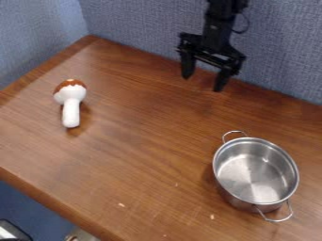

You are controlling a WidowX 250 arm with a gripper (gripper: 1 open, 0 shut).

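The black robot gripper (pixel 205 66) hangs from its arm at the back of the wooden table (pixel 145 141), above the tabletop near the blue-grey backdrop. Its fingers look spread apart, with nothing visible between them, though they are slightly blurred. A mushroom-shaped toy (pixel 71 102) with a brown and white cap and white stem lies at the left. A steel pot (pixel 254 174) with two wire handles stands at the front right, apart from the gripper.
The middle of the table is clear. The blue-grey backdrop rises along the back edge. The table's left edge runs diagonally past the toy.
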